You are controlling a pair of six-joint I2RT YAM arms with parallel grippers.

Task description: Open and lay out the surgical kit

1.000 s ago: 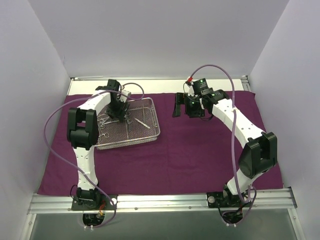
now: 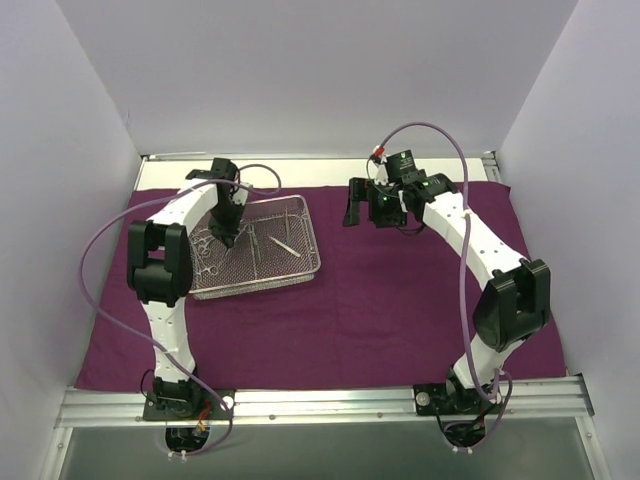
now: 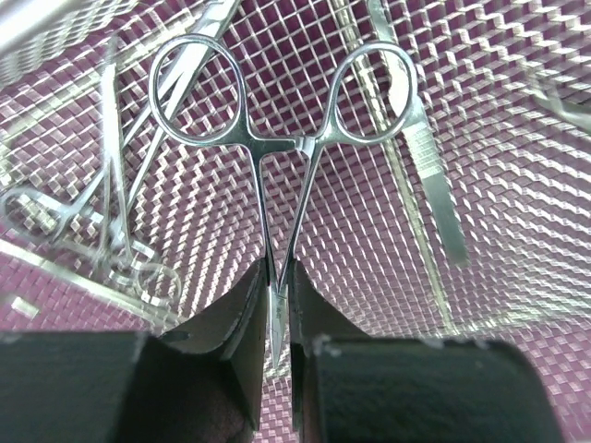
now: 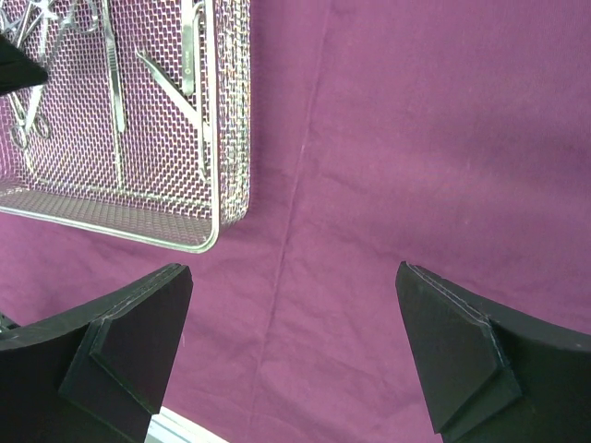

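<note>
The mesh instrument tray (image 2: 255, 289) lies on the left of the purple cloth. My left gripper (image 2: 228, 240) is low inside it. In the left wrist view its fingertips (image 3: 279, 281) close around the lower shanks of a ringed clamp (image 3: 237, 129), rings pointing away. A flat blade-like instrument (image 3: 429, 171) lies to its right, with scissors (image 3: 115, 148) and other instruments to its left. My right gripper stands open and empty over the cloth, right of the tray.
The purple cloth (image 2: 420, 320) is bare right of and in front of the tray. Walls bound the table at both sides and behind.
My left gripper has moved slightly left within the tray. The right arm has shifted only a little; the tray stays put.
</note>
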